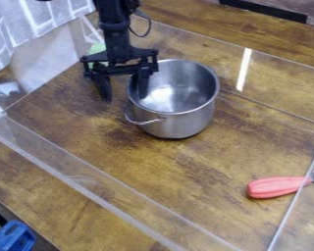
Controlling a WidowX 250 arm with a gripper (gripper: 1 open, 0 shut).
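A steel pot (186, 103) with a wire handle stands upright on the wooden table (107, 167), right of centre toward the back. My black gripper (121, 83) is at the pot's left rim, partly over it, its two fingers pointing down. Whether it is shut on the rim or open around it, I cannot tell. Behind the gripper, a green object (97, 46) is partly hidden.
A red-handled utensil (278, 185) lies at the right. Clear plastic walls border the work area. A blue object (13, 237) is at the lower left corner. The front middle of the table is clear.
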